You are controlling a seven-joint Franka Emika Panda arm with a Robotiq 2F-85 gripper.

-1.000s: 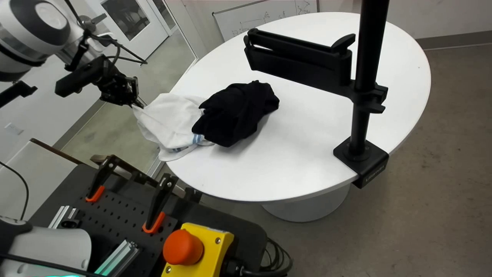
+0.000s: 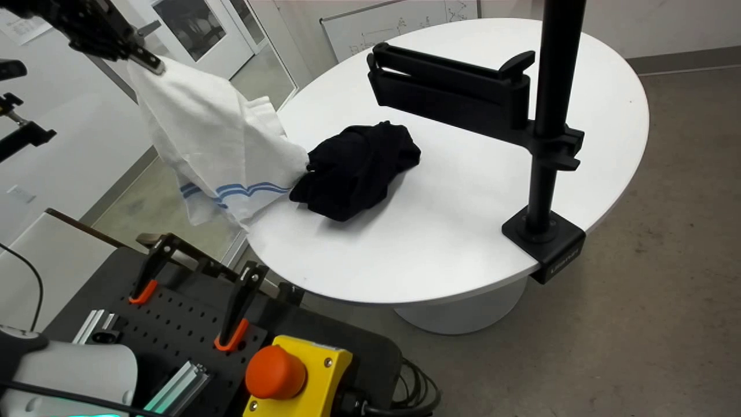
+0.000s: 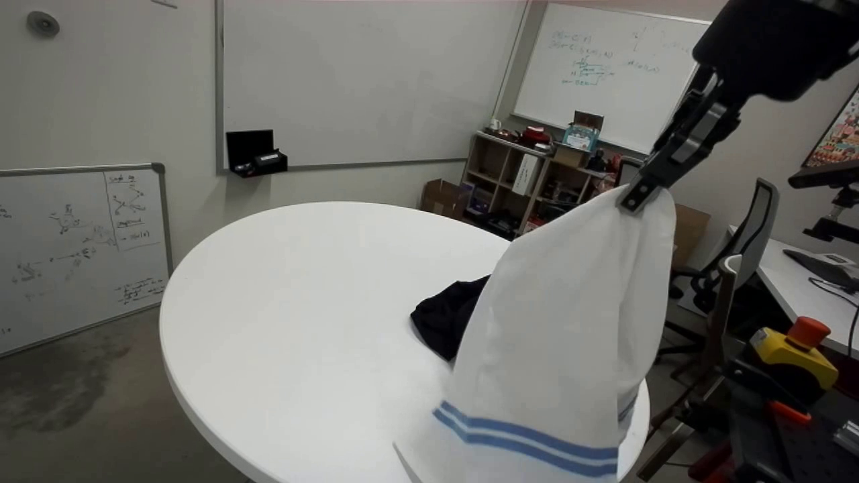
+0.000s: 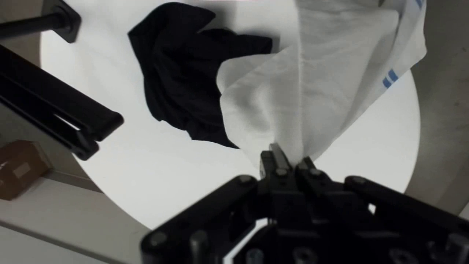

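A white towel with blue stripes (image 2: pixel 215 125) hangs from my gripper (image 2: pixel 154 68), pinched near its top and draping down to the table. In the second exterior view the gripper (image 3: pixel 634 200) is shut on the towel (image 3: pixel 556 322), its striped lower part hanging in front of the table's edge. The wrist view shows the towel (image 4: pixel 325 74) running out from between the fingers of the gripper. A crumpled black cloth (image 2: pixel 361 170) lies on the white round table (image 2: pixel 458 222), beside the towel's lower part; in the second exterior view the towel partly hides the black cloth (image 3: pixel 447 318).
A black clamp post with a folded arm (image 2: pixel 451 90) stands at the table's edge. Below the table in the first exterior view is a dark bench with a yellow box and red button (image 2: pixel 278 372). Most of the tabletop beyond the cloths is bare.
My gripper has risen up and to the left in the first exterior view, lifting the towel from a low heap into a tall hanging drape. The black cloth has stayed in place.
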